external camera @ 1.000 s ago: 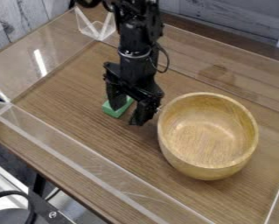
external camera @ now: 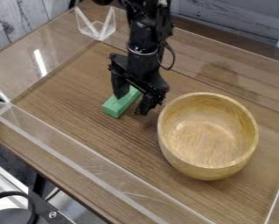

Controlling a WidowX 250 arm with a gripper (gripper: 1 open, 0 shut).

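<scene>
A small green block [external camera: 117,107] lies flat on the wooden table, left of a large round wooden bowl [external camera: 208,133]. My black gripper [external camera: 136,96] hangs down over the block from the top of the view, its fingers spread around the block's right and upper end. Whether the fingers touch the block is unclear.
A clear plastic piece [external camera: 94,26] stands at the back left. A clear strip runs along the table's lower left, with dark cables beyond the edge. The table's back right and left middle are bare.
The gripper has risen and shifted slightly back, showing more of the green block, which has stayed in place.
</scene>
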